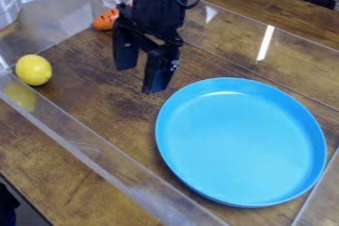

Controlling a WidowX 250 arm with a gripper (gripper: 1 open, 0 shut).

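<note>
The black gripper (pixel 143 63) hangs in the upper middle of the camera view, open, its two fingers apart with nothing seen between them. A yellow lemon-like object (pixel 34 69) lies on the wooden floor at the left, apart from the gripper. An orange object (pixel 105 20), perhaps a carrot, lies at the back left, partly behind the arm. A large blue round plate (pixel 240 143) fills the lower right, in front of and right of the gripper.
Clear plastic walls border the wooden surface (pixel 103 121) along the left and front. The wood between the lemon and the plate is bare, as is the back right.
</note>
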